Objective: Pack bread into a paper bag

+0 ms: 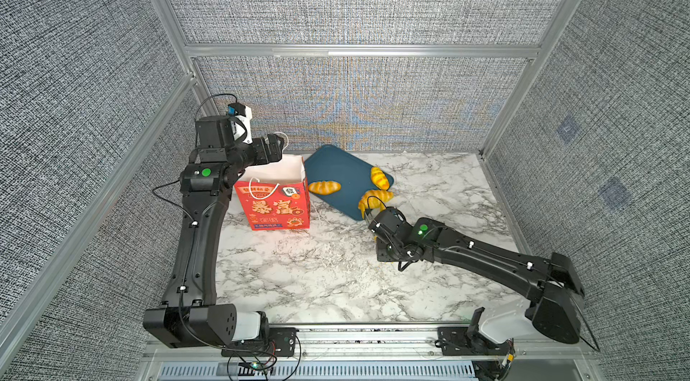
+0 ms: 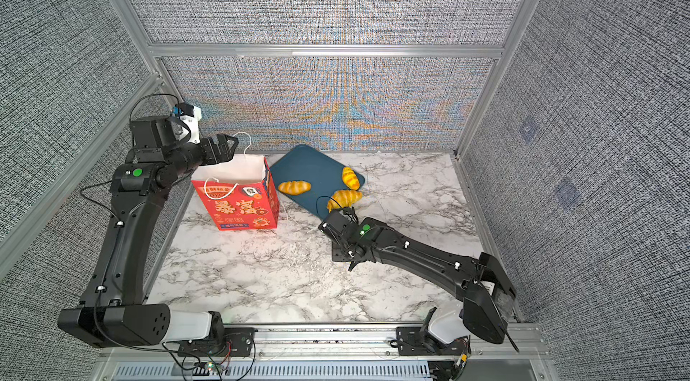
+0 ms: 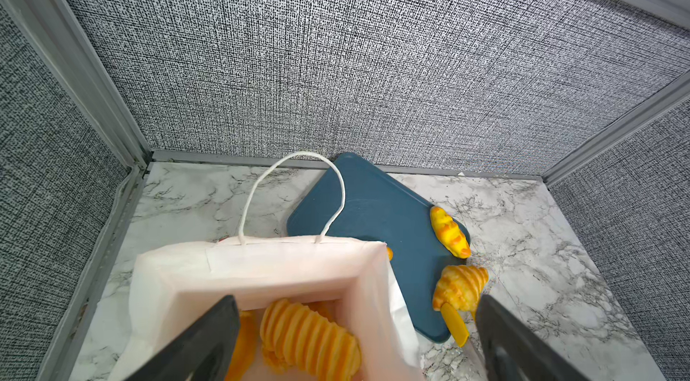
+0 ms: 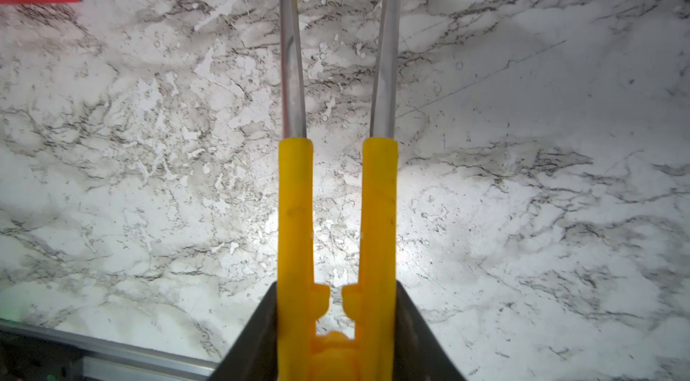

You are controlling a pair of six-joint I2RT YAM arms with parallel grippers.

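My right gripper is shut on yellow-handled metal tongs (image 4: 295,201), whose arms stand apart. A yellow tip of the tongs (image 3: 454,324) overlaps the front of a croissant-shaped bread (image 3: 460,287) in the left wrist view; whether they grip it I cannot tell. That bread lies at the right edge of a dark blue board (image 1: 341,165). Behind it lies a second bread (image 1: 380,178), and a third (image 1: 325,187) is nearer the bag. The red paper bag (image 1: 279,205) stands upright, with several breads (image 3: 310,338) inside. Over its opening, my left gripper is open and empty.
One white handle loop (image 3: 294,156) rises from the bag's back rim; the other (image 1: 262,189) hangs at its front. Bare marble tabletop (image 1: 309,280) lies in front of the board and to its right. Grey walls enclose the table.
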